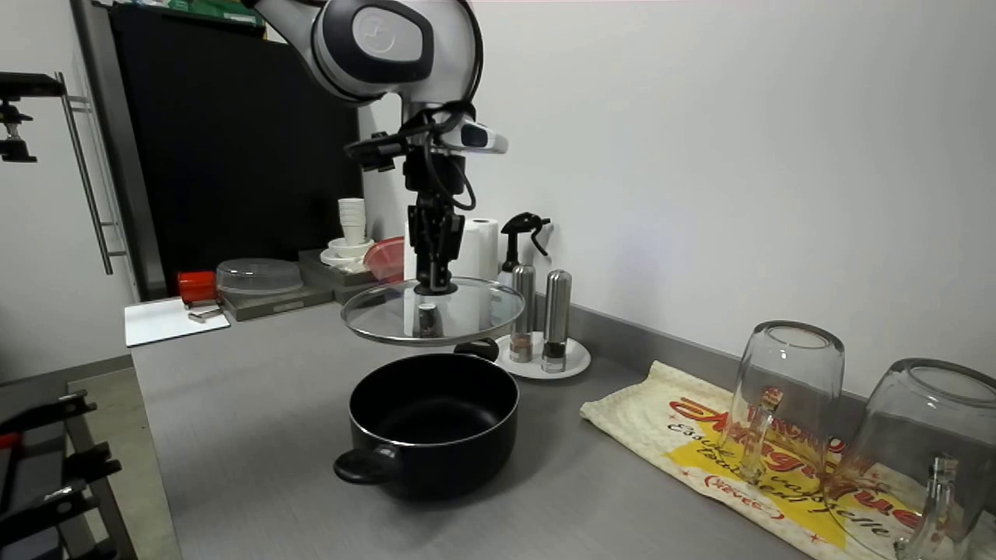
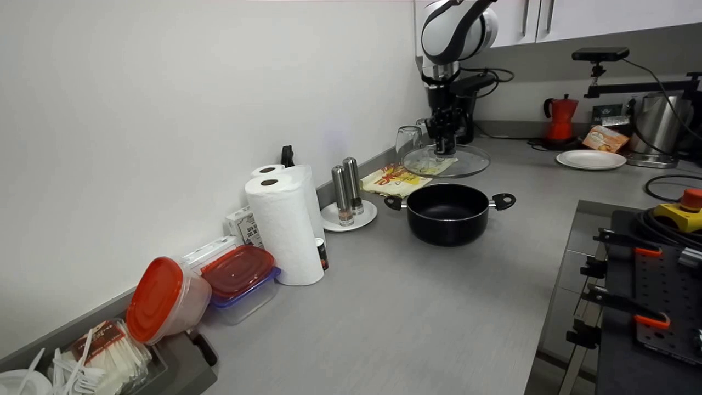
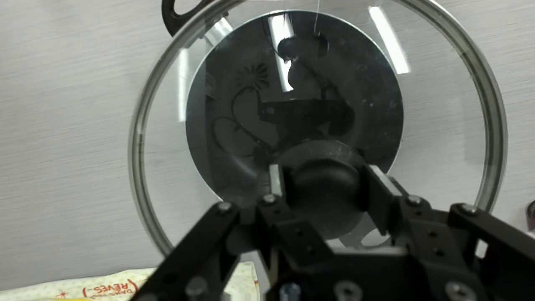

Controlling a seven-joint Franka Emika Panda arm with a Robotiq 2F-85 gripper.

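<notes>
A round glass lid (image 1: 387, 317) with a metal rim hangs level in the air, its black knob (image 3: 326, 188) clasped by my gripper (image 1: 435, 283). Below it, the black two-handled pot (image 1: 434, 448) stands uncovered on the counter, empty inside as far as shows. Clear air separates the lid (image 2: 464, 164) from the pot (image 2: 447, 227) in both exterior views. Through the glass in the wrist view, the dark pot (image 3: 235, 75) appears within the lid's outline, nearer the top; the gripper's fingers (image 3: 276, 180) flank the knob.
Two steel grinders (image 1: 555, 317) share a white plate (image 1: 576, 361) behind the pot. Upturned glass mugs (image 1: 784, 401) stand on a printed cloth (image 1: 668, 411) to the right. Paper towel rolls (image 2: 283, 230) are against the wall. The counter's front portion (image 2: 421, 309) is bare.
</notes>
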